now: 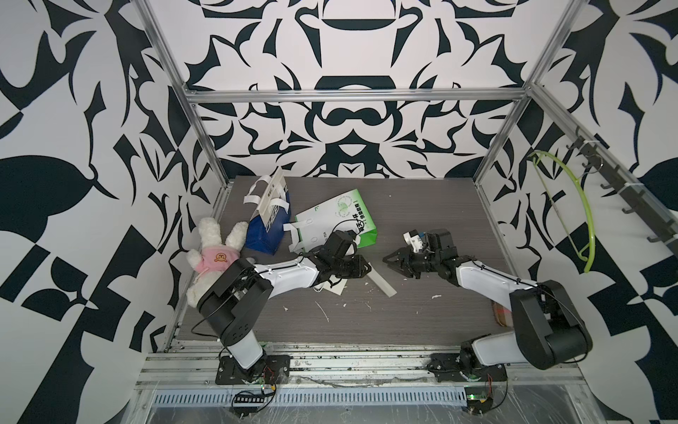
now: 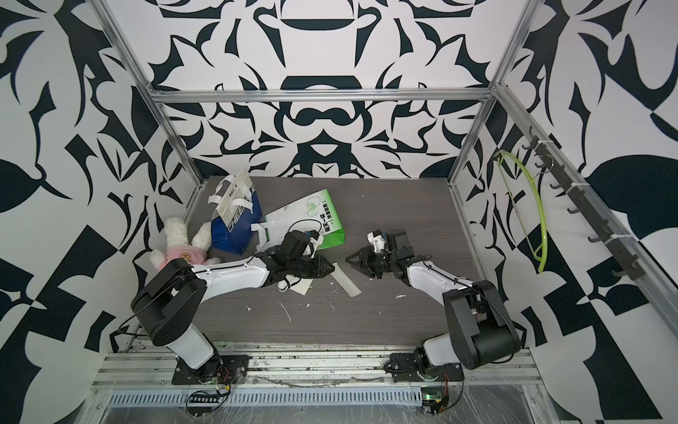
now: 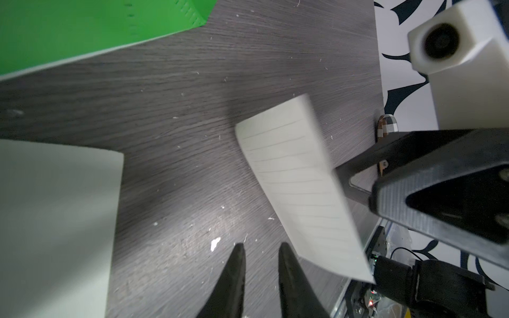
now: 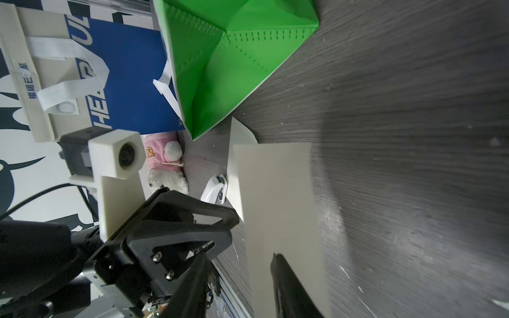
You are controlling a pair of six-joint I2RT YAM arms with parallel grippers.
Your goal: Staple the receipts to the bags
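Observation:
A long white receipt strip [image 3: 297, 180] with faint ruled lines slants between my two grippers, its right edge blurred in the left wrist view. My left gripper has its fingers a small gap apart, dark table visible between them. A corner of the strip lies close by the right finger; whether it is held cannot be told. My right gripper stands part open, the strip behind one finger. The blue bag [image 1: 267, 222] stands at the back left, beside the lying white-and-green bag [image 1: 332, 215]. A white stapler [image 4: 214, 189] shows past the left gripper.
Another white paper [image 3: 53, 228] lies on the table near the left gripper. A plush rabbit [image 1: 217, 258] leans at the left edge. Small paper scraps dot the front; the back right of the table is clear.

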